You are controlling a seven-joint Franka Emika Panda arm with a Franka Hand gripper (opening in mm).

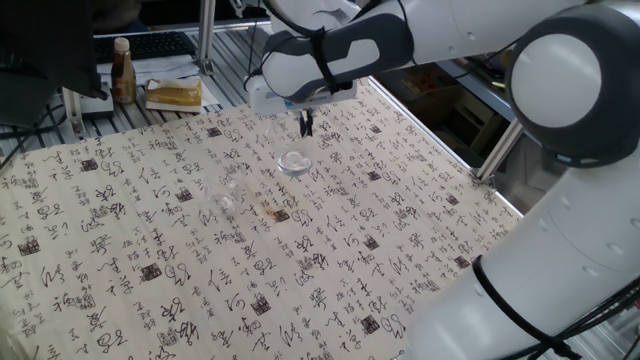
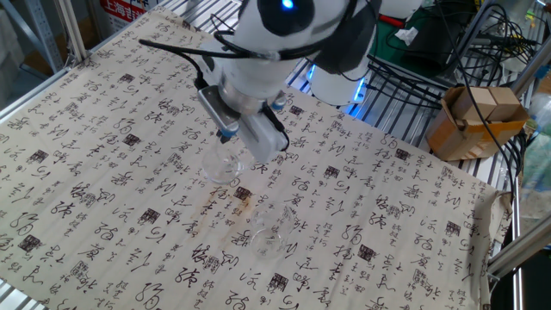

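My gripper [image 1: 306,126] hangs low over the far part of the cloth, its dark fingers close together in exterior view 1. Right by them is a clear glass [image 1: 294,162], also visible as a clear round shape [image 2: 222,164] in exterior view 2. The fingertips overlap the upper right side of the glass in exterior view 1; whether they touch or grip it is unclear. A second clear vessel [image 1: 228,197] stands apart, nearer the viewer and to the left; in exterior view 2 this vessel [image 2: 269,244] is faint. The arm hides much of the gripper there.
A cream cloth with black calligraphy [image 1: 130,300] covers the table, with a brown stain [image 1: 268,208] between the glasses. Behind it stand a sauce bottle [image 1: 123,70] and a yellow package [image 1: 174,95]. A cardboard box [image 2: 476,125] sits off the cloth. Wide cloth areas are clear.
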